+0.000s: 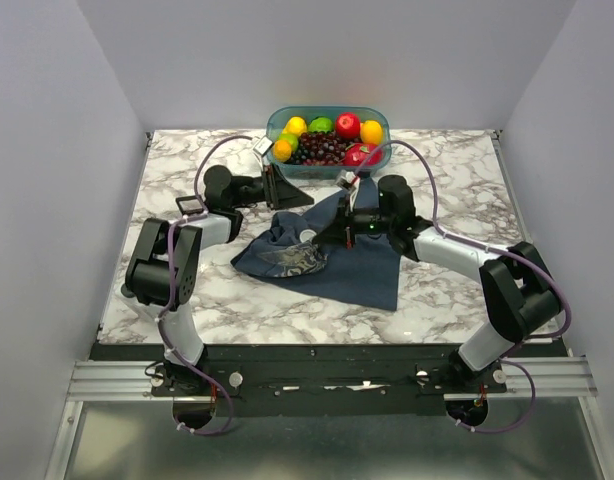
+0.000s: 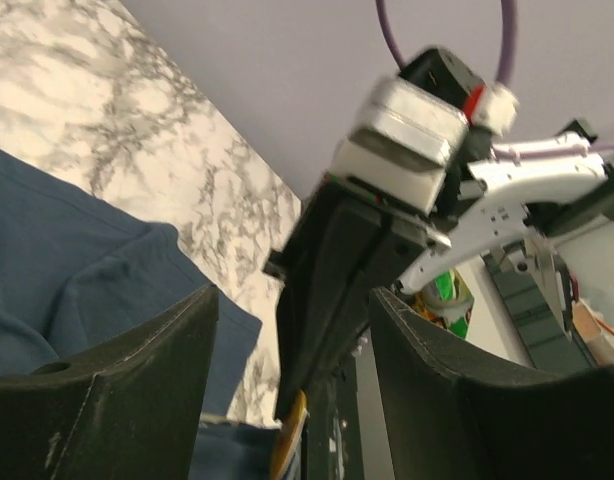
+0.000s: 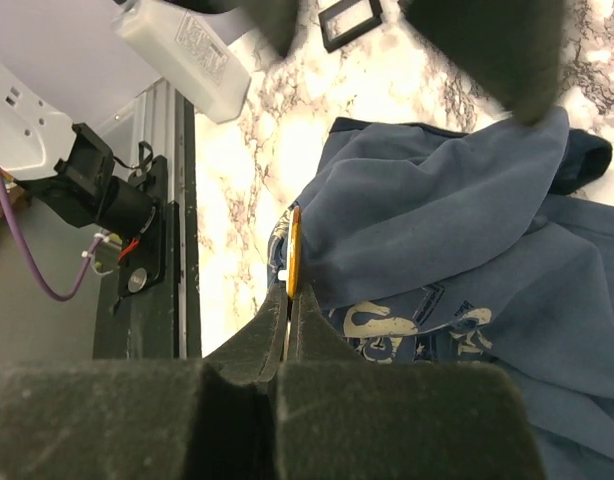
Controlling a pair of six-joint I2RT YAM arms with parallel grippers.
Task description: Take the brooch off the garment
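The brooch (image 1: 307, 236) is a pale round disc over the dark blue garment (image 1: 352, 275). Its thin orange-gold edge (image 3: 294, 250) and a small white part show edge-on in the right wrist view. My right gripper is shut on the brooch's rim, its tips close to the printed cloth. Whether the brooch is still pinned to the fabric I cannot tell. Behind the garment's bunched part, my left gripper (image 1: 295, 196) stands open. Its fingers (image 2: 202, 320) are apart with nothing held; the right gripper shows in the background beyond them.
A teal bin (image 1: 272, 125) of fruit stands at the back, close behind the left gripper. A black square frame (image 1: 190, 205) and a white bottle (image 1: 135, 296) lie on the left, by the left arm. Bare marble is free at front left and on the right.
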